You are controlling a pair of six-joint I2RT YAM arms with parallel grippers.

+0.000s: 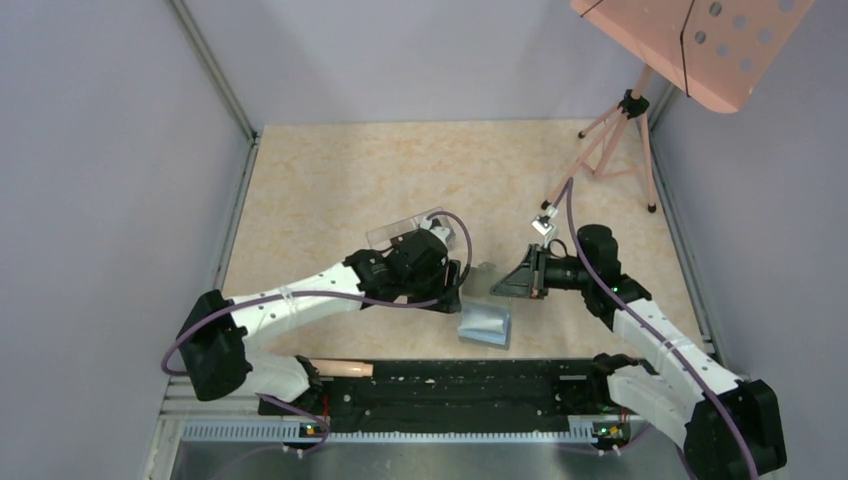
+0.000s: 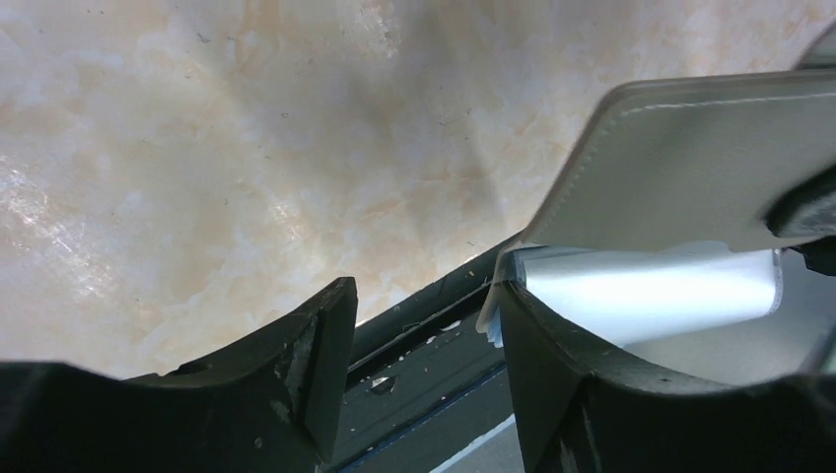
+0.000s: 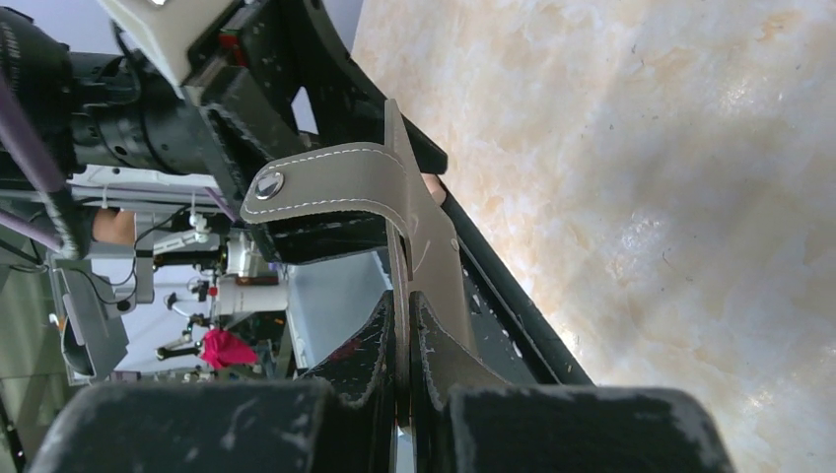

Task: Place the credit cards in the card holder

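The grey-taupe card holder (image 1: 484,322) hangs unfolded between the two arms, its pale translucent sleeves (image 2: 651,291) showing in the left wrist view. My right gripper is shut on the thin cover, which passes between its fingertips; a strap with a snap button (image 3: 325,180) sticks out above. From the left, my left gripper reaches the holder with its fingers parted. One left finger (image 2: 537,345) overlaps the holder's edge, while the other finger (image 2: 320,345) stands clear of it. I cannot make out any credit cards clearly.
A clear tray (image 1: 380,237) with something dark in it lies behind the left gripper, partly covered by that arm. A tripod (image 1: 612,135) stands at the back right. The table's back and left areas are otherwise bare. A black strip (image 1: 450,390) runs along the front.
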